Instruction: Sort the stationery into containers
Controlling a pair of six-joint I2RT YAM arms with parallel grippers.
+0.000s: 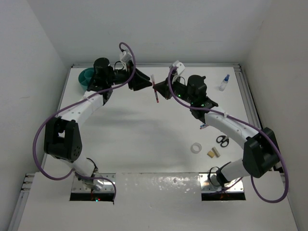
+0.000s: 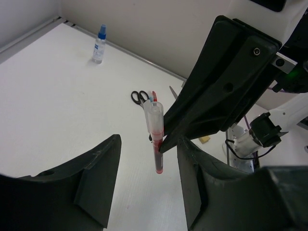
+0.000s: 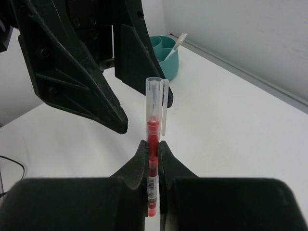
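A red pen with a clear cap [image 3: 153, 130] stands upright in my right gripper [image 1: 159, 89], shut on its lower half. My left gripper [image 1: 144, 82] is open, facing the pen from the left with empty space between its fingers. In the left wrist view the pen [image 2: 156, 120] shows between and beyond those fingertips. A teal multi-compartment holder [image 1: 83, 79] stands at the back left, partly behind my left arm; in the right wrist view a light pen rests in it.
On the right side lie a spray bottle [image 1: 223, 84], scissors [image 1: 223, 142], a tape roll [image 1: 196, 147], small blocks [image 1: 211, 154] and some pens [image 1: 203, 126]. The middle of the table is clear.
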